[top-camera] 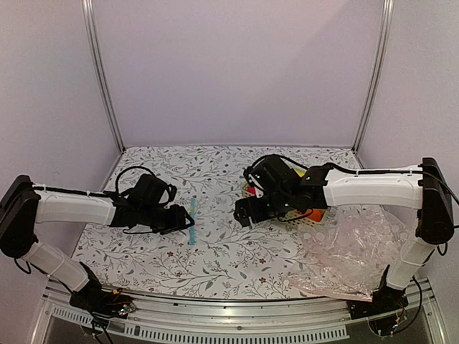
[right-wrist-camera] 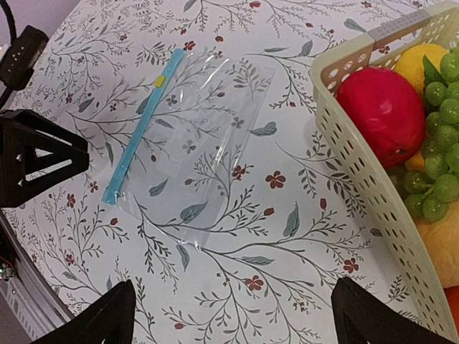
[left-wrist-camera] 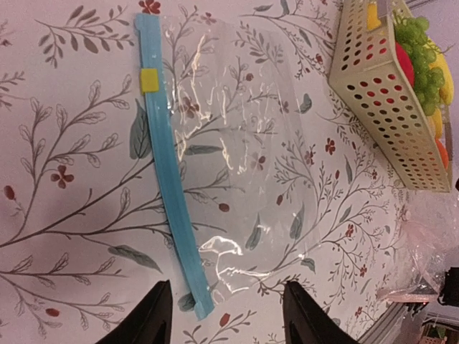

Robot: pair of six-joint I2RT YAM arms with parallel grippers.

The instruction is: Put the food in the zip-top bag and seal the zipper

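A clear zip top bag lies flat on the table, its blue zipper strip (left-wrist-camera: 171,172) running along one side with a yellow slider (left-wrist-camera: 149,80) near the far end. The bag's clear film (right-wrist-camera: 208,143) shows in both wrist views. Above the table, close to the strip, my left gripper (top-camera: 188,217) is part open and empty; its fingers (left-wrist-camera: 147,315) frame the strip's near end in the left wrist view. My right gripper (top-camera: 244,213) is wide open with nothing between its fingers, between the bag and the fruit basket (left-wrist-camera: 358,86). Inside the basket are a red fruit (right-wrist-camera: 380,115) and green grapes (right-wrist-camera: 441,136).
A crumpled sheet of clear plastic (top-camera: 351,251) covers the right front of the table. The right arm hides most of the basket from above. Patterned table (top-camera: 222,265) is bare in the front middle and at the back.
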